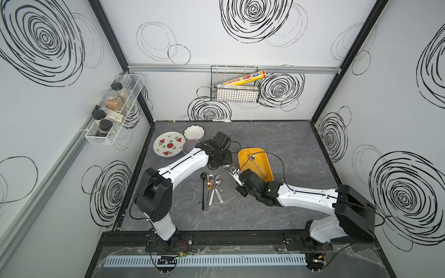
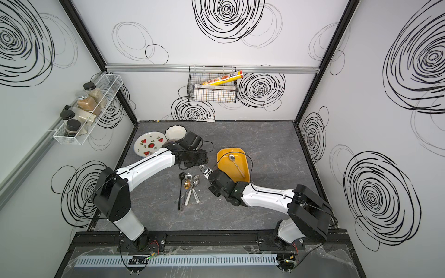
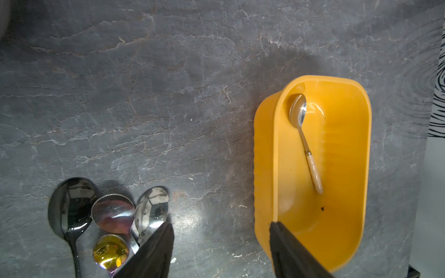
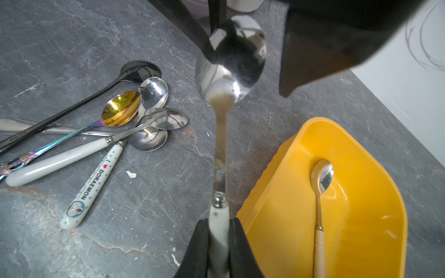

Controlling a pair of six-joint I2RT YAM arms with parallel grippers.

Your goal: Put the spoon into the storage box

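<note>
My right gripper is shut on the white handle of a spoon (image 4: pixel 234 55), bowl pointing away from it. The dark fingers (image 4: pixel 183 23) of my left arm reach around that bowl; one overlaps its edge, and whether it touches is unclear. My left gripper is part open in the left wrist view, and no spoon shows between its tips there. The yellow storage box (image 3: pixel 265 166) stands just right of the held spoon, with another spoon (image 3: pixel 311 166) lying inside it.
Several loose spoons (image 4: pixel 69 162) lie on the table to the left, among them a black one (image 3: pixel 73 203). A patterned plate (image 1: pixel 169 144) and a white bowl (image 1: pixel 193 132) sit at the back left. Free table (image 1: pixel 296 153) lies right of the box.
</note>
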